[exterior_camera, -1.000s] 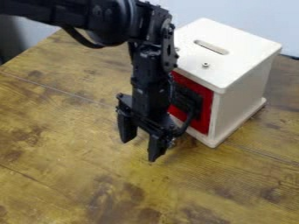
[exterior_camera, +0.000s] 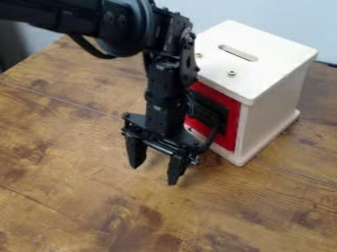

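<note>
My black gripper hangs low over the wooden table, in front of and left of a white wooden box. Its two fingers point down, spread apart, with nothing between them. The box has a slot in its top and a red front panel with a black part on it, which my wrist and arm partly hide.
The bare wooden table is clear to the left and in front. The table's back edge and a pale wall show at the top left, behind the arm.
The gripper has shifted very slightly to the left over the last second. The box has not moved.
</note>
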